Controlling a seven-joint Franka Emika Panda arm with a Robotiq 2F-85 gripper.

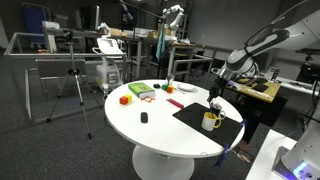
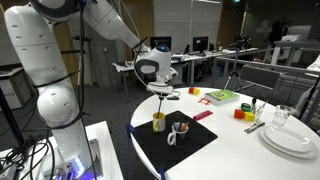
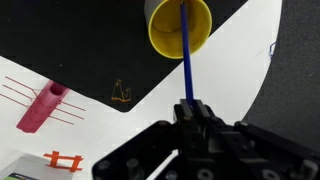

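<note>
My gripper is shut on a thin blue stick (image 3: 187, 65), seen in the wrist view. The stick's far end, brownish, overlaps the yellow mug's opening; how deep it reaches is hard to tell. The yellow mug (image 1: 209, 121) stands upright on the black mat, with the arm above it. In exterior view 2, the yellow mug (image 2: 158, 124) stands beside a dark mug (image 2: 179, 131) with thin items sticking out of it.
The black mat (image 2: 200, 138) lies on a round white table (image 1: 160, 135). A red marker-like piece (image 3: 43, 106) lies off the mat. Plates (image 2: 288, 139), a green box (image 1: 141, 87) and several coloured blocks stand farther off. The table's left side is mostly clear.
</note>
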